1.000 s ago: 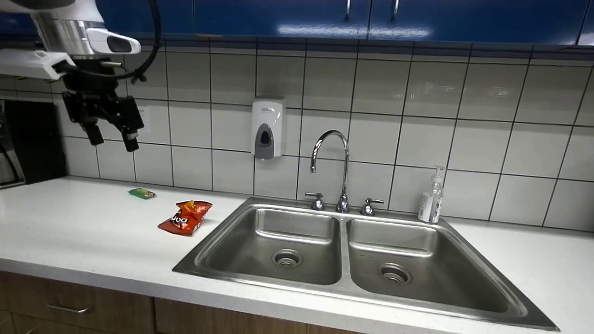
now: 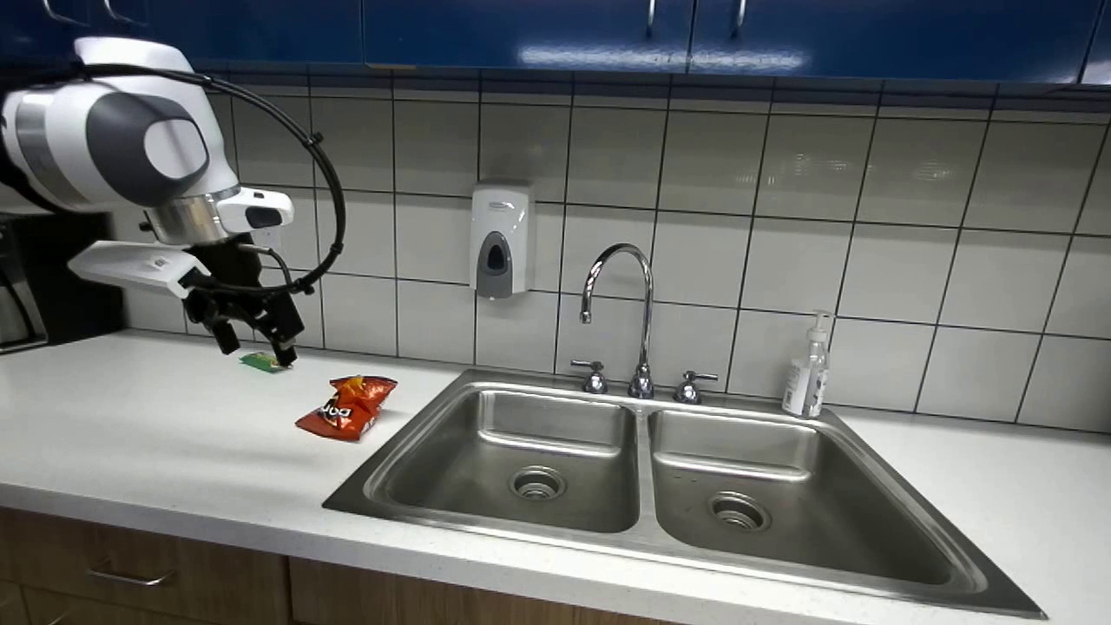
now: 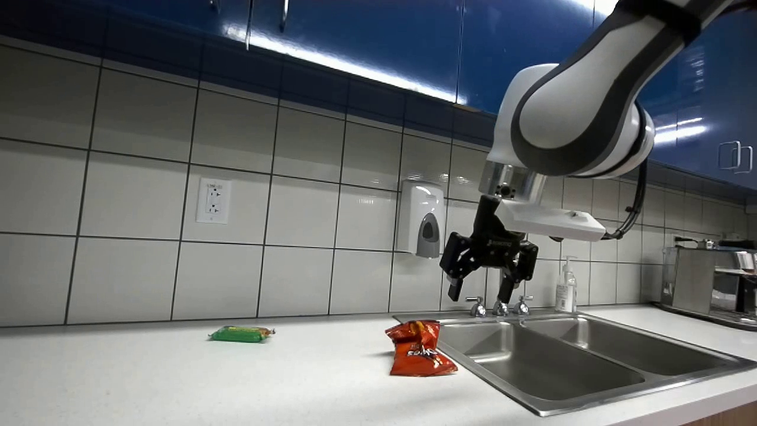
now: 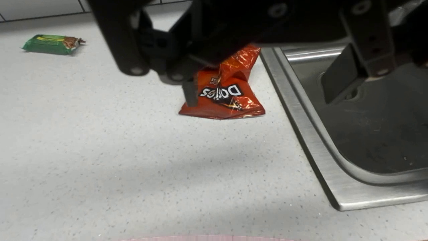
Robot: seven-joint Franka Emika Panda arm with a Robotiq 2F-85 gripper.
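Observation:
A crumpled red Doritos bag [image 2: 351, 407] lies on the white counter, just left of the sink. Above the counter hangs my gripper [image 2: 256, 350], open and empty, up and to the left of the bag in exterior view 1. Exterior view 2 puts the gripper [image 3: 479, 294] higher than the bag [image 3: 419, 355] and apart from it. From the wrist, one finger [image 4: 190, 92] overlaps the left part of the bag [image 4: 224, 96], whose upper end is partly hidden by the gripper. A small green packet [image 4: 52, 44] lies farther left on the counter [image 4: 120, 168].
The steel double sink [image 2: 643, 469] takes up the counter's middle, with a tall faucet [image 2: 646, 312] behind it. A soap bottle [image 2: 808, 375] stands at its back right. On the tiles hangs a soap dispenser [image 2: 502, 241]. The counter's front left is clear.
My arm has come down and to the right in exterior view 1, bringing the open gripper closer to the counter. Neither the red bag nor the green packet has moved.

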